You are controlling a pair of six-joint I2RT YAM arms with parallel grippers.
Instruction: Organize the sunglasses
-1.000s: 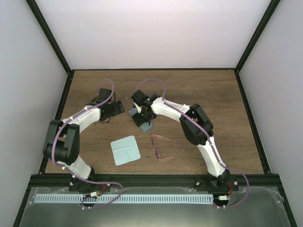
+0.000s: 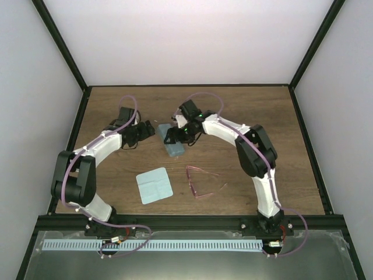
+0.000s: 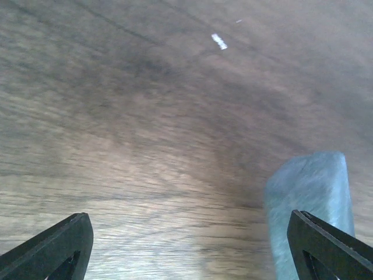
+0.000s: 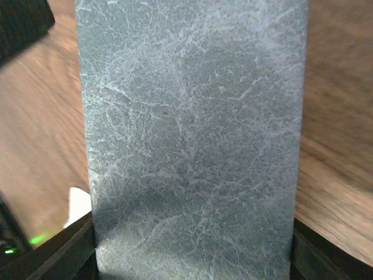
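Observation:
The grey-blue glasses case (image 2: 173, 149) is at the centre in the top view, filling the right wrist view (image 4: 192, 128) between the fingertips of my right gripper (image 2: 175, 137), which is shut on it. My left gripper (image 2: 147, 129) stands open to the left of the case, nothing between its fingers; its wrist view shows the case's end (image 3: 306, 186) at the right. Pink-framed sunglasses (image 2: 195, 189) lie unfolded in front, and a light blue cloth (image 2: 154, 185) lies flat to their left.
The wooden table (image 2: 285, 151) is clear at the right and along the back. Both arms have cables looped over them, and the two grippers are close together near the middle.
My right arm has moved up toward the back and right, with the case shifting along in its gripper. The left arm has moved very slightly; sunglasses and cloth are unchanged.

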